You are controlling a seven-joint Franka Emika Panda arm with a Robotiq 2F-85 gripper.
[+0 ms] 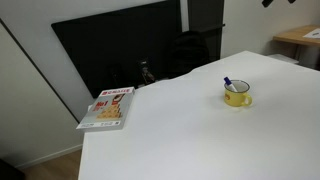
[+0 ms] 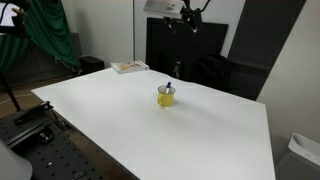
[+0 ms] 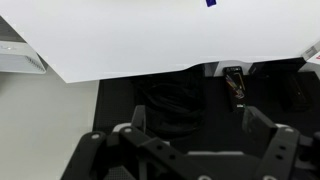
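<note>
A yellow mug (image 1: 237, 97) stands upright on the white table, with a blue-capped marker (image 1: 229, 82) leaning out of it. In exterior view 2 the same mug (image 2: 166, 98) sits near the middle of the table. My gripper is open in the wrist view, its two dark fingers wide apart and nothing between them. High above the table's far side, the gripper (image 2: 184, 26) is well away from the mug. Only a bit of blue (image 3: 211, 3) shows at the top edge of the wrist view; the mug itself is out of that frame.
A book or flat box (image 1: 107, 109) lies at the table's corner by the dark panel (image 1: 120, 45). Most of the white table (image 1: 180, 140) is bare. Beyond its edge, a black bag (image 1: 188, 50) and a dark bottle-like object (image 1: 147, 73) can be seen.
</note>
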